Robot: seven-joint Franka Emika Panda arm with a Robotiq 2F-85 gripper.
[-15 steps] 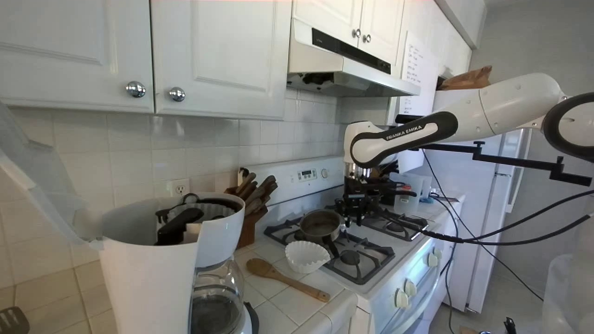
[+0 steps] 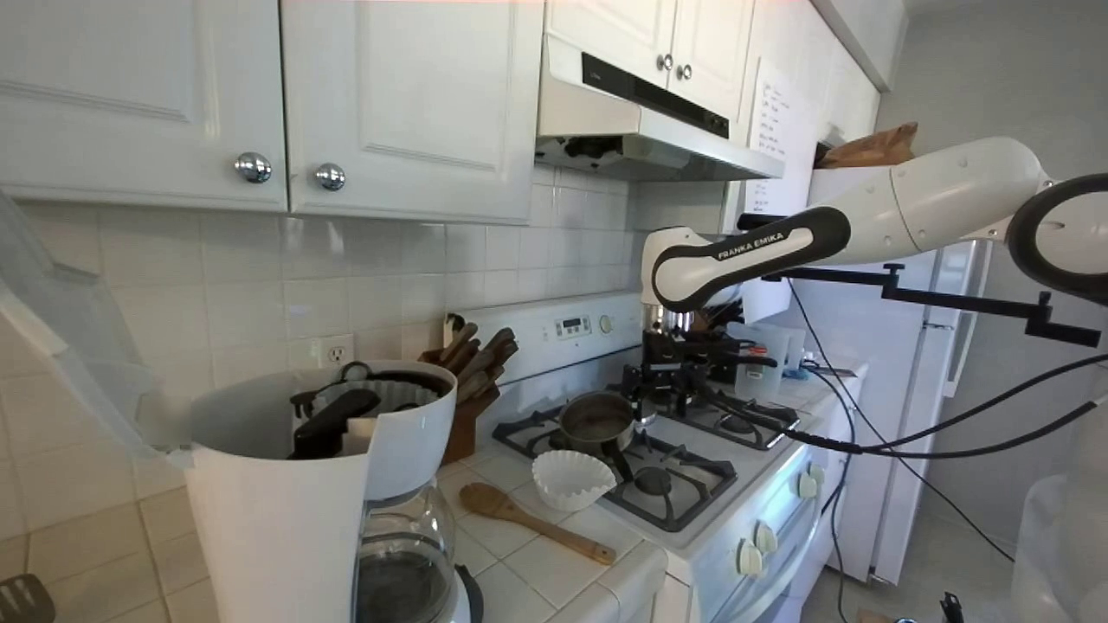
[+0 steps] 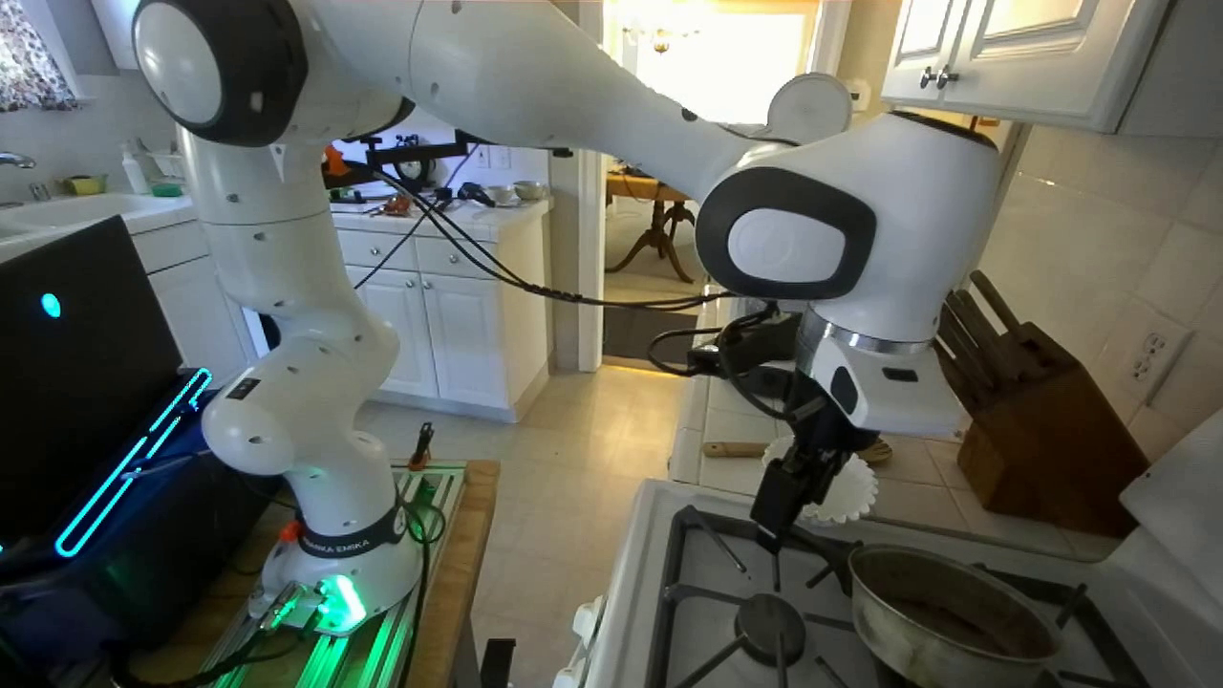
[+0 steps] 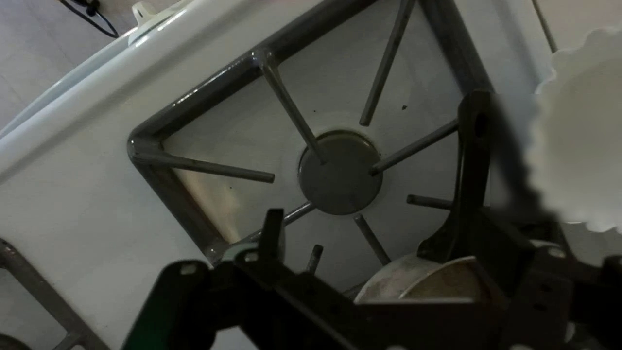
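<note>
My gripper hangs fingers-down over the stove; in exterior view 2 its dark fingers are above the front of the near grate. The wrist view shows the two fingers spread apart, nothing held between them. A small pot sits on the burner grate beside the gripper. In the wrist view its black handle points up past the right finger, and the fingers hide part of its body. On the counter by the stove is a white fluted coffee filter, also at the right edge of the wrist view.
A wooden spoon lies on the tiled counter. A knife block stands behind it by the wall. The white coffee maker has its lid raised and a glass carafe below. Raised grates cover the stove top.
The gripper's fingers have shifted slightly in exterior view 1, with the right one a little farther right and higher. The arm is almost where it was; pot, filter and spoon have not moved.
</note>
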